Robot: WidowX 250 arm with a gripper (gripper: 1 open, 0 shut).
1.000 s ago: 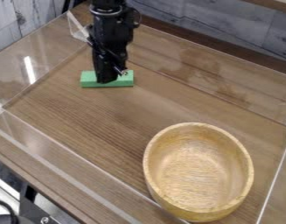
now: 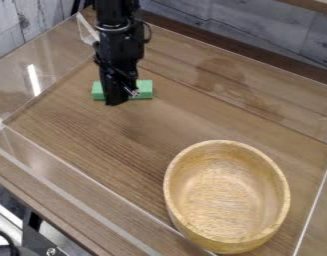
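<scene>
My black gripper (image 2: 115, 92) hangs at the upper left, over a small green block (image 2: 142, 90) lying on the wooden table. The gripper's tip covers part of the block's left half. It looks shut, and whether it touches the block is hard to tell.
A large tan round bowl (image 2: 227, 218) sits at the lower right of the table (image 2: 152, 150). The middle and back right of the table are clear. Grey walls run along the back, and dark cables hang past the lower-left edge.
The gripper has shifted slightly down and toward the front over the block's left part. The block and bowl appear unmoved.
</scene>
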